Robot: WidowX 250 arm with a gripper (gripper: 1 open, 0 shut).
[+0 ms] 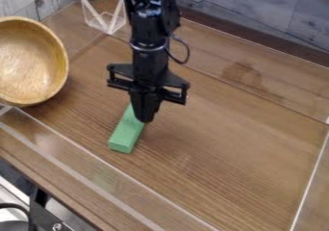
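My black gripper (146,102) hangs over the middle-left of the wooden table. It is shut, with nothing visible between its fingers. A green rectangular block (125,135) lies on the table just below it, its far end partly behind the gripper, so I cannot tell whether they touch.
A wooden bowl (29,62) sits at the left edge. A white wire object (106,12) stands at the back left. The right half of the table (244,139) is clear, bounded by walls at the back and a rim on the right.
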